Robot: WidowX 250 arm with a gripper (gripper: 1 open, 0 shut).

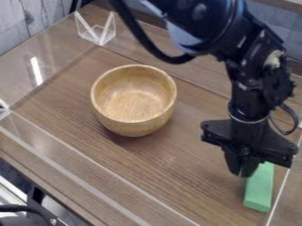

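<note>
My black gripper (pixel 242 166) hangs over the right part of the wooden table, its fingertips just left of a green rectangular block (pixel 259 192) lying near the right edge. The gripper is shut, with nothing visible between its fingers. The block's upper end is partly behind the gripper.
A round wooden bowl (pixel 134 95) stands left of centre on the table (pixel 130 177). A small clear wire-like holder (pixel 97 26) is at the back left. The front and left of the table are mostly bare. Dark cables lie at the bottom left corner.
</note>
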